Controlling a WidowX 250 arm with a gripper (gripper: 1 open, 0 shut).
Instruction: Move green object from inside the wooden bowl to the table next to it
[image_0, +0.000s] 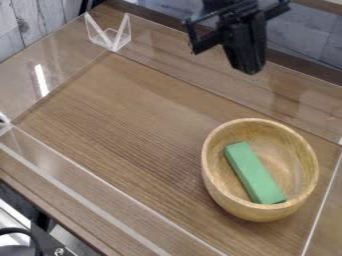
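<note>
A green block-like object (254, 173) lies tilted inside the round wooden bowl (213, 172), at the lower right of the camera view. Bowl and object are both fully visible. My dark gripper (249, 68) is at the top of the view, well above and beyond the bowl in the picture. It is apart from both of them. Its fingers are too dark and merged to show whether they are open or shut, and no object is visible at their tips.
Left of the bowl, the wooden table (127, 125) is broad and bare. A clear plastic V-shaped piece (111, 30) stands at the back left. Dark cables (27, 240) lie off the table at the lower left corner.
</note>
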